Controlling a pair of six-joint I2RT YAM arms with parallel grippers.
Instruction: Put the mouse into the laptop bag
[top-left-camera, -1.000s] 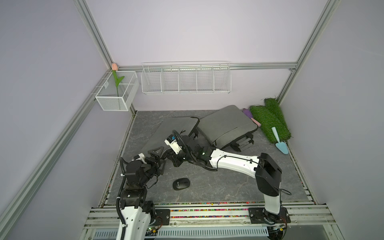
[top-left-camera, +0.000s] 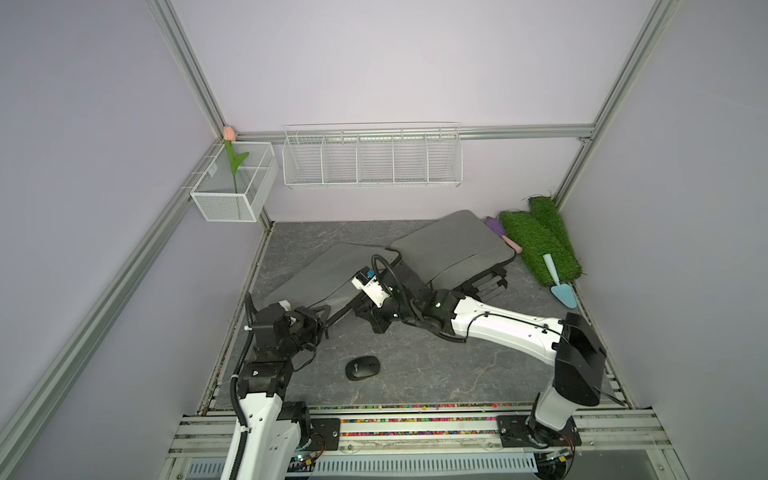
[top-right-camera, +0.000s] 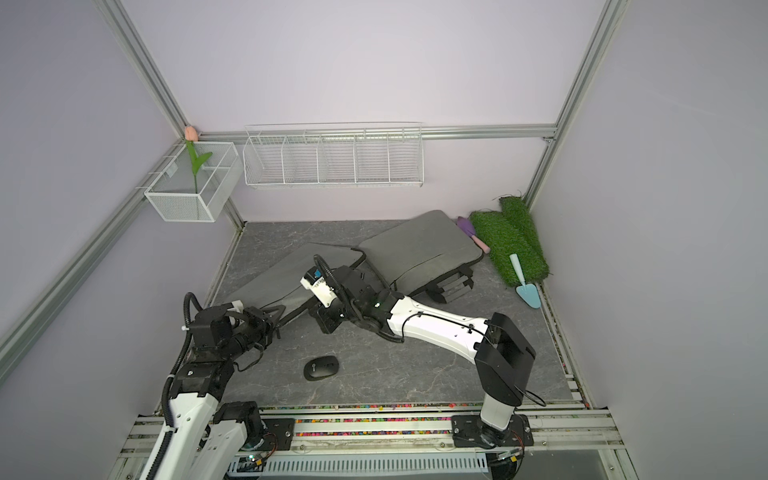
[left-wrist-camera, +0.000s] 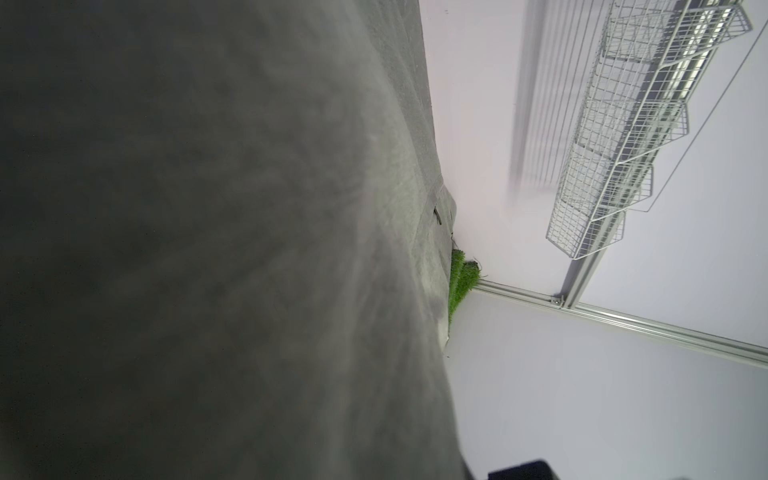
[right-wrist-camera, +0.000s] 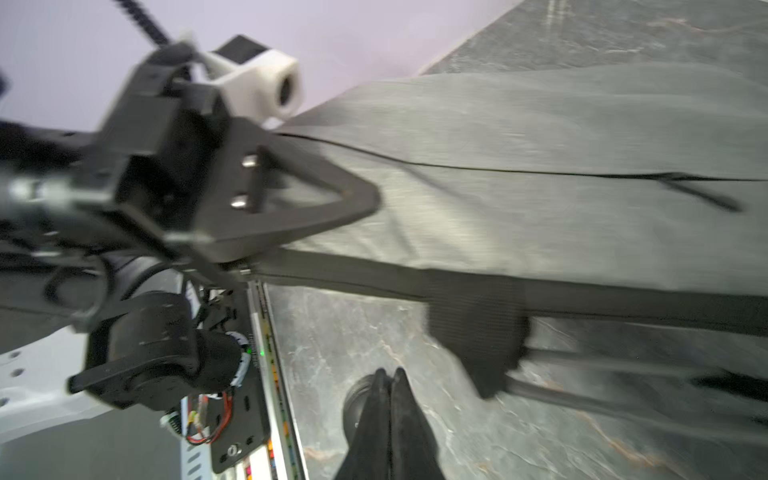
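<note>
The grey laptop bag (top-left-camera: 452, 248) lies spread in two panels. My left gripper (top-left-camera: 323, 313) is shut on the near-left edge of its left panel (top-left-camera: 329, 268), which is lifted. In the right wrist view one left finger (right-wrist-camera: 344, 200) lies over that panel's edge; the other is hidden. Grey fabric (left-wrist-camera: 240, 240) fills much of the left wrist view. Right of the left gripper, my right gripper is shut, fingertips together, nothing between them. The black mouse (top-left-camera: 362, 368) rests on the table in front of both grippers, partly behind the right fingers in its wrist view.
Green turf (top-left-camera: 540, 236), a purple-and-pink item (top-left-camera: 502, 232) and a blue trowel (top-left-camera: 562, 292) lie on the right. Wire baskets (top-left-camera: 372, 158) hang at the back; another basket (top-left-camera: 226, 209) holds a flower. Free table (top-left-camera: 448, 368) lies right of the mouse.
My right gripper has moved right, away from the left gripper. The bag's left panel now stretches out from the left gripper, its far-right corner lower and nearer. The mouse has not moved.
</note>
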